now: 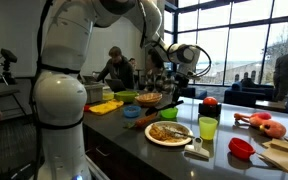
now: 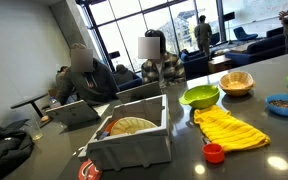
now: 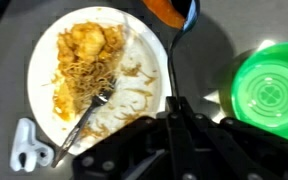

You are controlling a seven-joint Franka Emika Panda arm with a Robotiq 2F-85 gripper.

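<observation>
My gripper is shut on the thin handle of a dark spoon-like utensil point(image 3: 172, 68), which runs toward the top edge of the wrist view, its far end cut off. Below and left in that view lies a white plate point(image 3: 46, 60) of noodles point(image 3: 82, 72), with a fork point(image 3: 84, 118) resting across its rim. In exterior view 1 the same plate point(image 1: 149, 131) sits on the table under the arm. The fingers' grip is too small to make out there.
A light green cup point(image 3: 272, 88) stands right of the gripper. A white clip-like object point(image 3: 26, 146) lies beside the plate. Further right are a red bowl point(image 1: 241, 149) and some folded brown paper bags point(image 1: 284, 155). A grey bin point(image 2: 129, 150) and yellow cloth point(image 2: 229, 130) occupy another stretch of table.
</observation>
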